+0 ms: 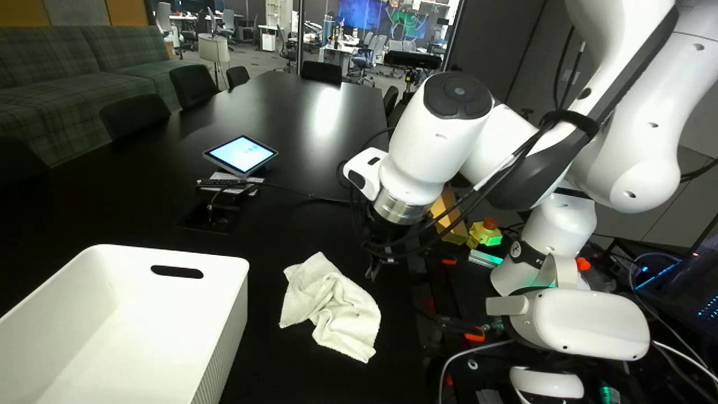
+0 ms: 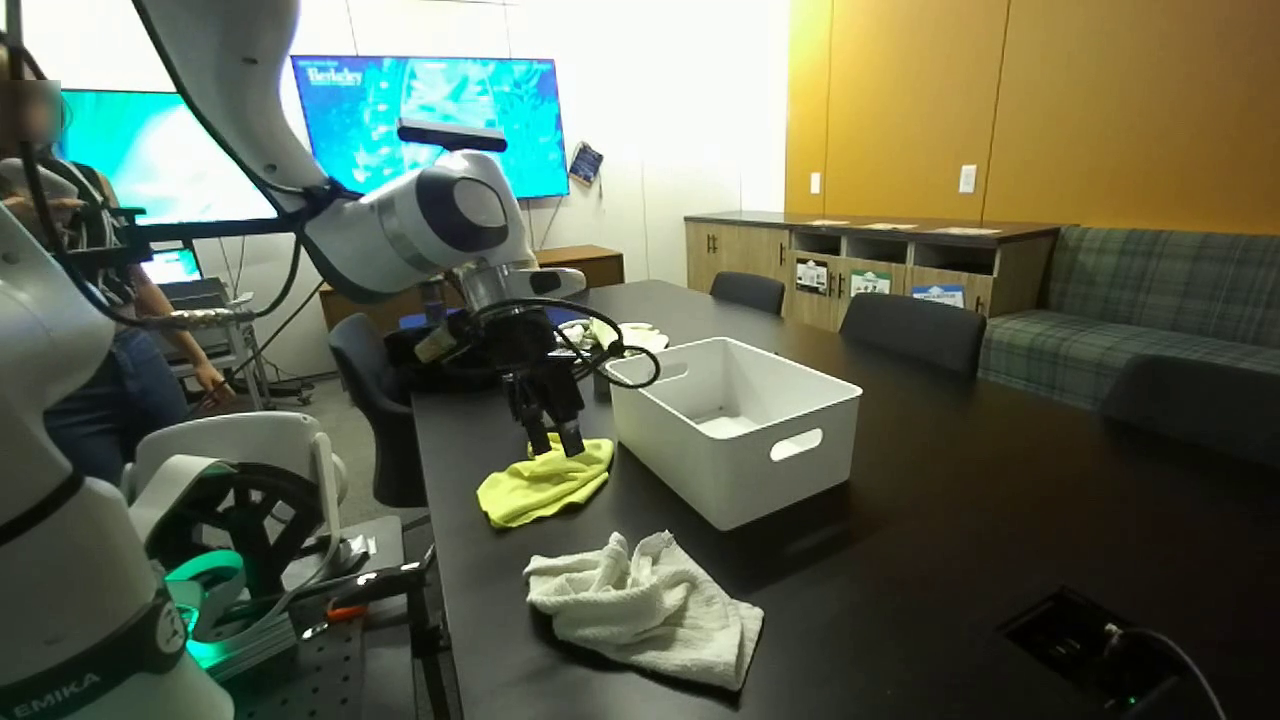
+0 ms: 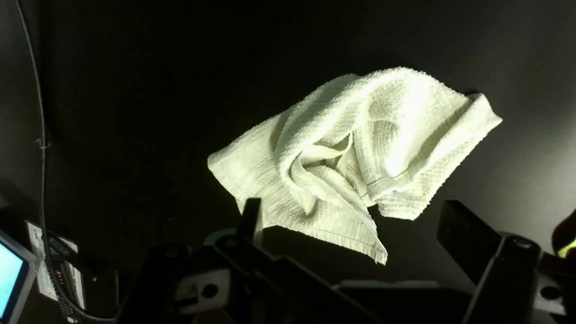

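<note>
A crumpled white towel point(image 1: 330, 304) lies on the dark table, with raised folds in its middle point(image 3: 335, 156). Above the table and apart from the towel hangs my gripper, its fingers open and nothing between the fingers. In the wrist view the towel spreads ahead of and partly between the two fingertips. A white bin point(image 2: 786, 486) with handle slots stands beside the towel, and no object shows on the part of its floor in view. A yellow-green cloth point(image 2: 542, 490) rests beyond the white towel in exterior view 2, below the gripper in the picture.
A tablet point(image 1: 240, 155), a remote point(image 1: 220, 182) and a cable point(image 1: 309, 196) lie farther along the table. Near the arm base are a headset point(image 1: 585, 323) and a lit emergency stop point(image 1: 486, 232). Much of the long table is bare. A person point(image 2: 96, 300) stands at the left in exterior view 2.
</note>
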